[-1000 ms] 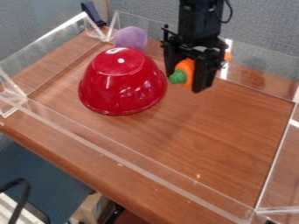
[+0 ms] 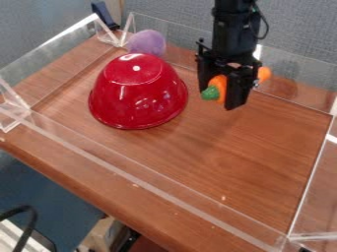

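Note:
The black gripper (image 2: 224,71) hangs at the upper middle, right of an upturned red bowl (image 2: 137,94). An orange object with a green top, like a toy carrot (image 2: 218,85), is between its fingers, tilted with the green end toward the lower left; the gripper appears shut on it. A purple ball-like object (image 2: 146,42) sits behind the bowl. The orange end of the carrot shows behind the gripper on the right, partly hidden.
Clear plastic walls surround the wooden table (image 2: 198,172). The middle, front and right of the table are free. A dark object stands outside at the back left.
The gripper and carrot have shifted slightly to the right, away from the red bowl. The bowl and purple object have not moved.

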